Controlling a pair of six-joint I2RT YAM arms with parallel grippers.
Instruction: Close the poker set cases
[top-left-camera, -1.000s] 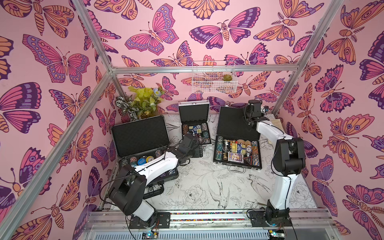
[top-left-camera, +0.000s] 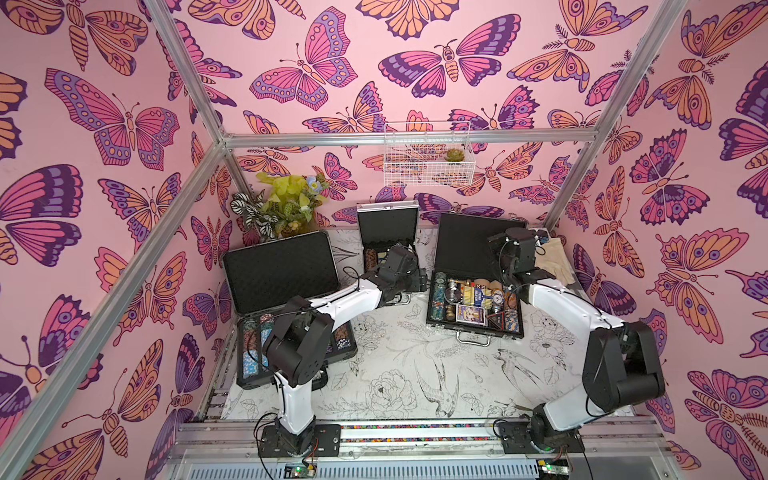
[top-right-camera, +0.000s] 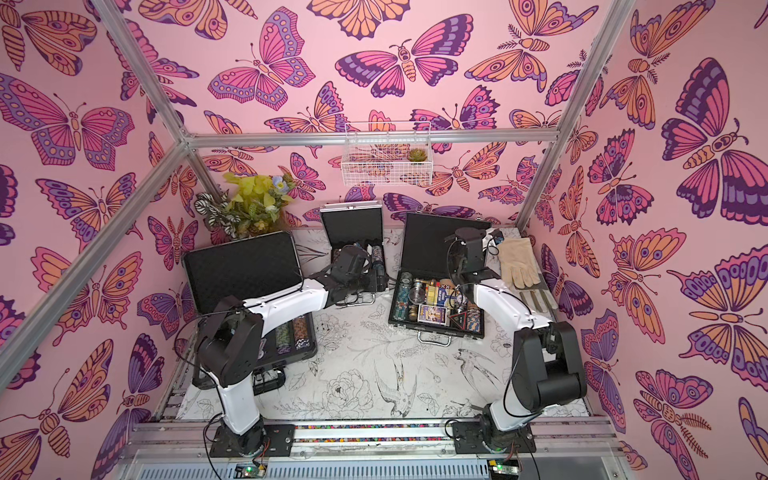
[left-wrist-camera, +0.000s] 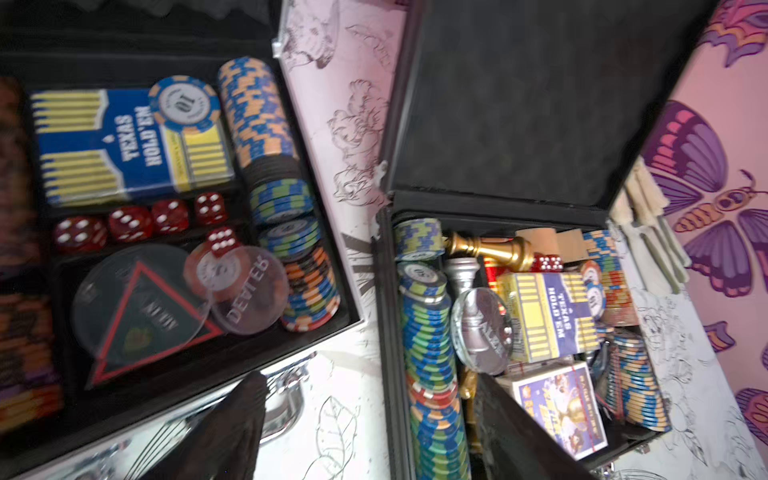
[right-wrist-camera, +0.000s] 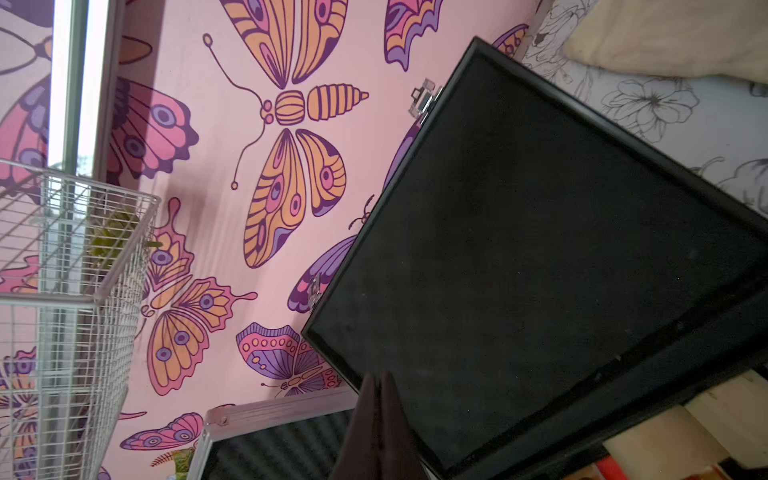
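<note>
Three poker cases stand open with lids up: a large left case (top-left-camera: 281, 272), a small middle case (top-left-camera: 387, 225) and a right case (top-left-camera: 468, 241) holding chips, cards and dice. My left gripper hangs over the front of the middle case, between it and the right case; its fingers are open, with nothing seen between them. My right gripper is shut, nothing showing between its fingers, high by the right case's raised lid (right-wrist-camera: 520, 264).
Gloves (top-right-camera: 520, 262) lie right of the right case. A potted plant (top-left-camera: 284, 204) stands at the back left, and a wire basket (top-left-camera: 428, 172) hangs on the back wall. The front middle of the table is clear.
My left gripper has moved right and toward the back, over the middle case. The lids look unchanged.
</note>
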